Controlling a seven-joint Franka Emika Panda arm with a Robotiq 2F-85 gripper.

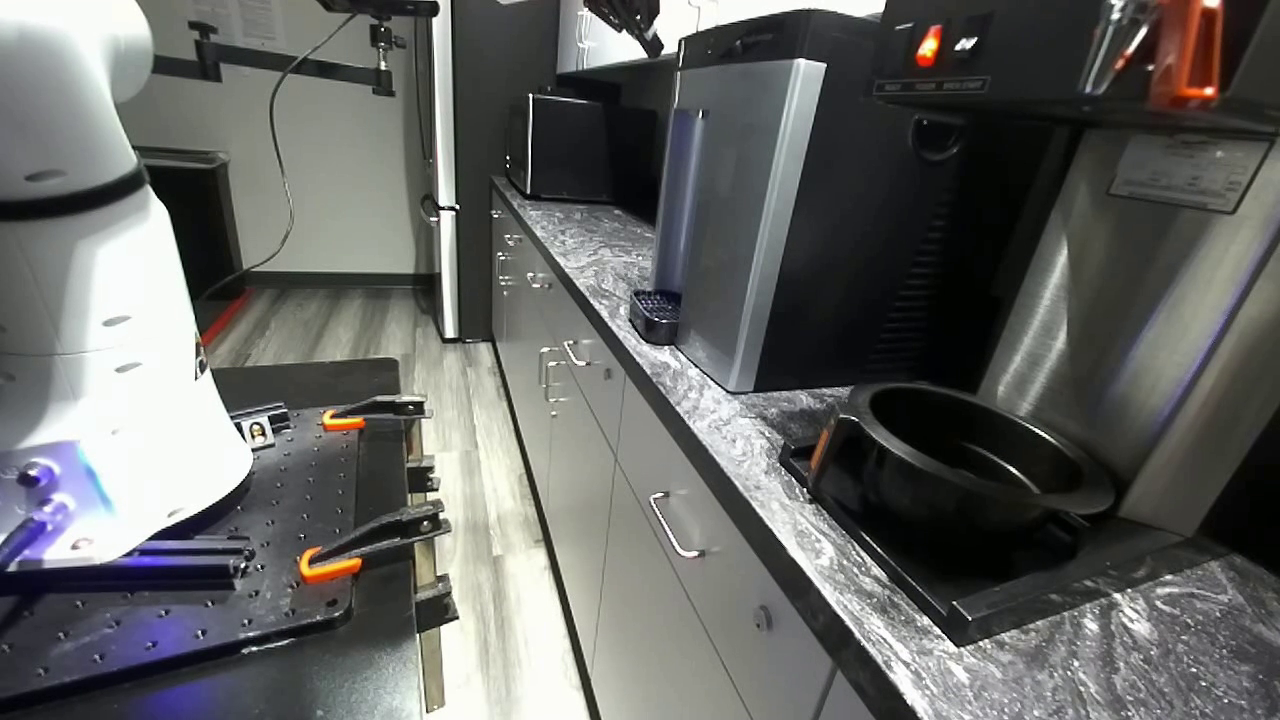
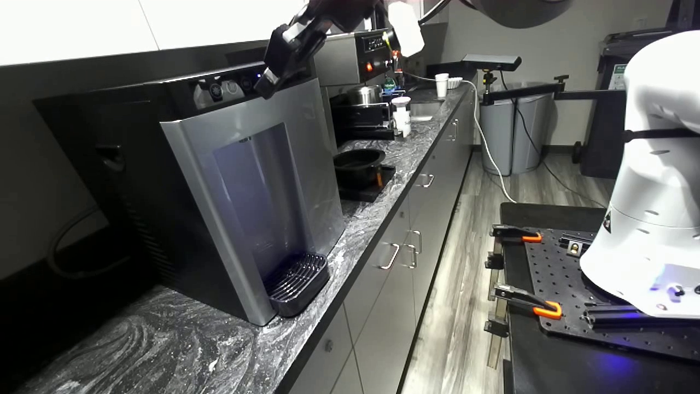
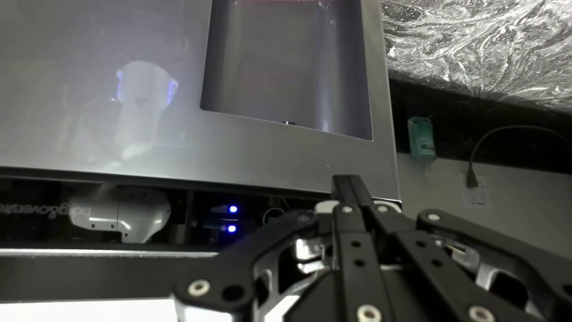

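Observation:
A tall dispenser (image 2: 190, 171) with a silver front and black sides stands on the counter. Along its top front edge runs a control panel (image 2: 220, 92) with round buttons. My gripper (image 2: 264, 86) is beside this top edge, its fingers angled down; whether it touches is unclear. From the wrist, the gripper is shut, nothing visible between its fingers. Past the fingertips lie the silver front (image 3: 257, 147) and its recess (image 3: 289, 64). Two blue lights (image 3: 232, 219) glow on the dark panel, partly hidden by the gripper. Exterior view 2 shows the gripper (image 1: 651, 46) at the dispenser's top front edge.
A drip tray (image 2: 298, 282) juts from the dispenser's foot. A black pot (image 1: 960, 450) sits on a burner beside it. White cabinets (image 2: 79, 26) hang above, close to the arm. The aisle floor (image 1: 480, 480) is clear.

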